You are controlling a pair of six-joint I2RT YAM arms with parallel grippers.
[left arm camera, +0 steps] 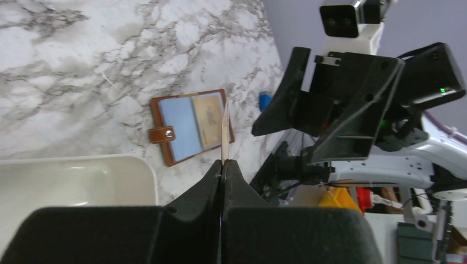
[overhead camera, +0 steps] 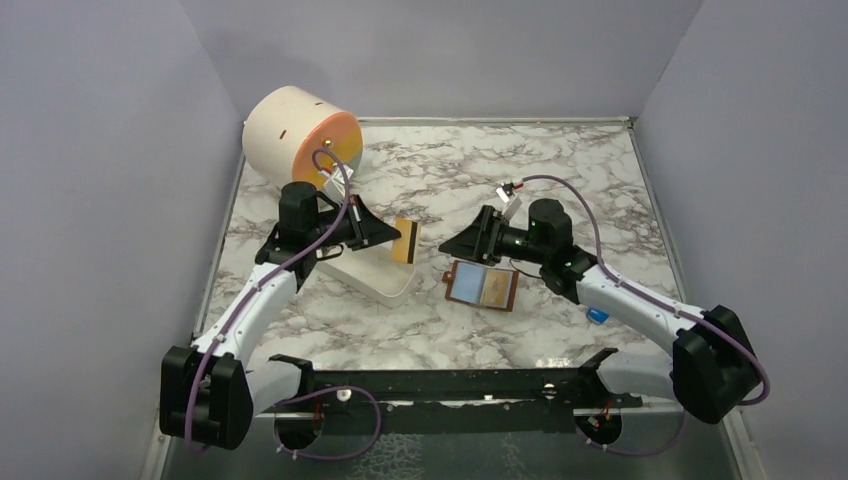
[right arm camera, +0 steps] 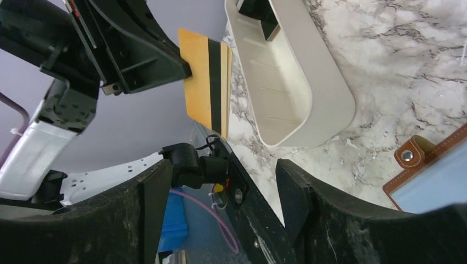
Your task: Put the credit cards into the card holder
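A gold card with a black stripe (overhead camera: 404, 241) is pinched at one edge by my left gripper (overhead camera: 397, 236), shut on it above the white bin. In the left wrist view this card (left arm camera: 225, 132) appears edge-on between the fingertips; the right wrist view shows the card's striped face (right arm camera: 204, 77). My right gripper stands open and empty, facing the left one across a gap. Below and between the arms, the brown-edged card holder (overhead camera: 464, 282) lies open on the table, with a light blue panel and a tan card (left arm camera: 210, 118) in it.
The long white bin (right arm camera: 330, 93) lies under my left gripper, with dark cards (right arm camera: 258, 14) at its far end. A big cream cylinder (overhead camera: 285, 135) stands at the back left. A small blue object (overhead camera: 597, 316) lies near the right arm. The back middle is clear.
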